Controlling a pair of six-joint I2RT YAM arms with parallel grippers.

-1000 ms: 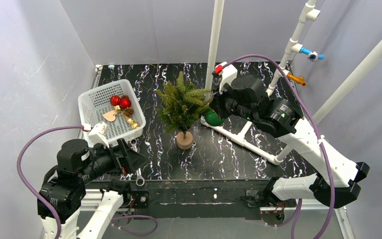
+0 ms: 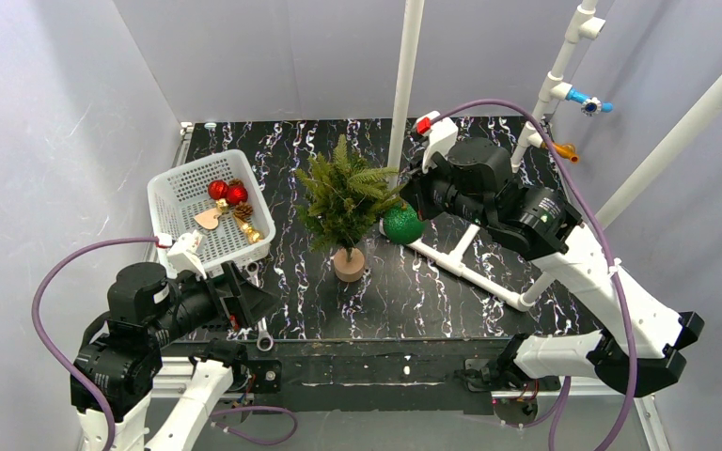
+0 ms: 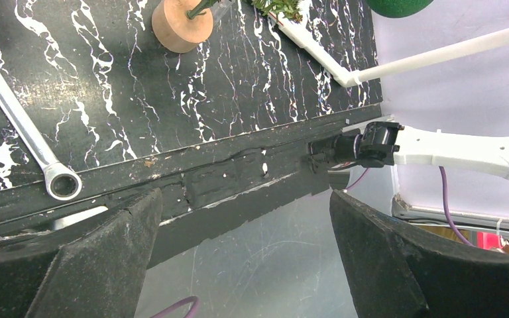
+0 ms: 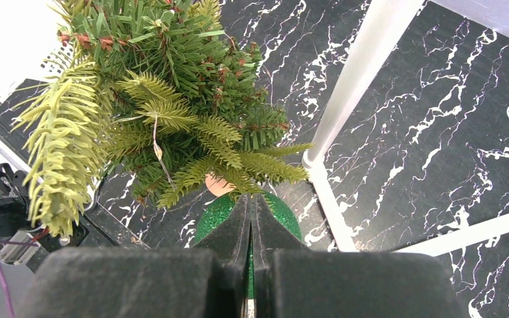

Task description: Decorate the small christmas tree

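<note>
The small Christmas tree [image 2: 343,193] stands upright on its round wooden base [image 2: 348,266] at the table's middle. Against its right side is my right gripper, shut, its tips close to the branch ends. A glittery green ball [image 2: 402,225] is directly beneath those fingertips, clear of the table; in the left wrist view the ball [image 3: 399,4] shows at the top edge. No thread can be made out between ball, fingers and branches. My left gripper is open and empty over the front edge. Red baubles [image 2: 227,191] lie in the white basket.
The white basket [image 2: 164,205] also holds a wooden heart [image 2: 209,218], a pinecone and gold ornaments. A wrench [image 3: 20,122] lies in front of the basket. White pipes [image 2: 470,275] rise and run right of the tree. Bare tabletop lies in front of the tree.
The right gripper shifts slightly rightward. The left arm and tree keep still.
</note>
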